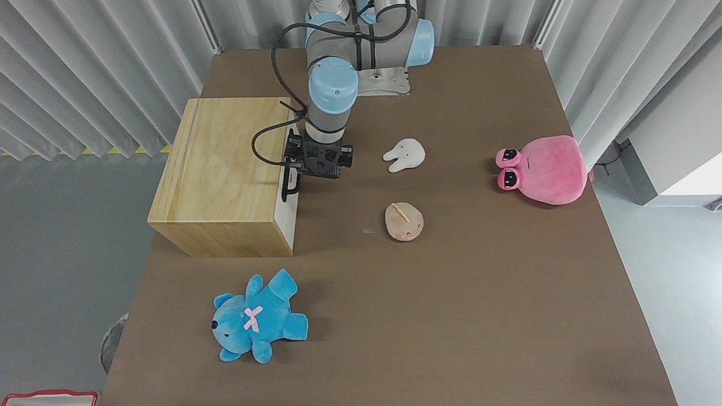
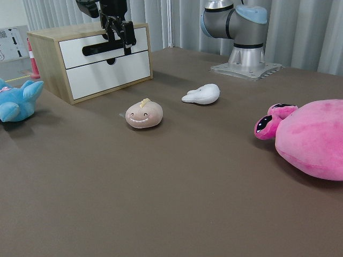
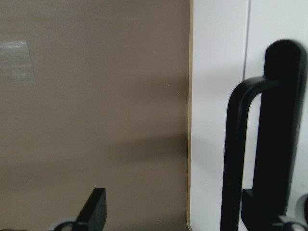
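A wooden cabinet [image 1: 210, 162] with two white drawer fronts [image 2: 107, 75] stands on the brown table [image 1: 474, 304]. Its upper drawer carries a long black handle [image 3: 236, 159]. My gripper is at that drawer front, its fingers open and wide apart; the right finger meets the lower part of the handle in the wrist view, while the left one is over bare table. In the front view the gripper [image 1: 315, 166] hangs at the cabinet's right side, partly hiding the handle.
A blue plush bear [image 1: 267, 318] lies toward the front. A beige round plush [image 1: 404, 223], a white plush [image 1: 406, 155] and a pink plush [image 1: 551, 172] lie to the right of the cabinet. The front right of the table is clear.
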